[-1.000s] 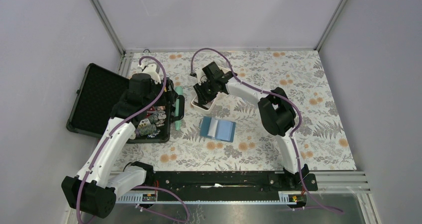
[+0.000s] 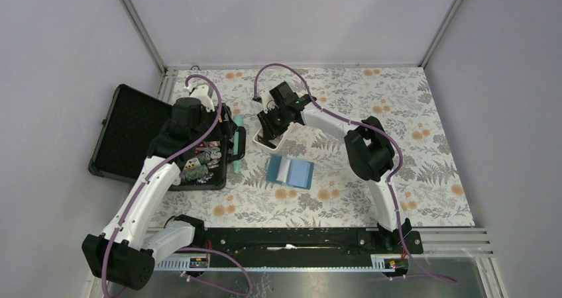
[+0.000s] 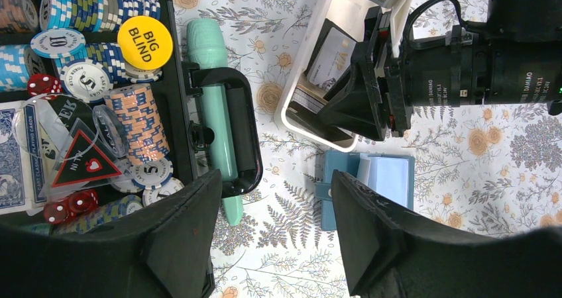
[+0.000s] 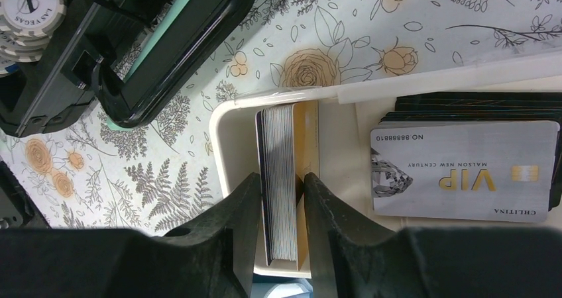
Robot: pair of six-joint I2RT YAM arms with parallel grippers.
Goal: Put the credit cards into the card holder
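A stack of cards (image 4: 281,146) stands on edge in the end of a white box (image 4: 232,119), and my right gripper is shut on it, one finger on each side. A silver VIP card (image 4: 464,169) lies on dark cards in the same box. The blue card holder (image 3: 328,212) lies spread open on the table just in front of the box, a pale flap inside it. My left gripper hangs open above the table between the poker case and the card holder, nothing between its fingers.
An open poker case (image 2: 199,187) with chips, dice and playing cards fills the left side. A green tube (image 3: 212,126) passes through its handle (image 3: 248,146). The right half of the table (image 2: 397,152) is clear.
Both arms look almost still. The front end of the white box appears to have shifted very slightly left; the card holder has not moved.
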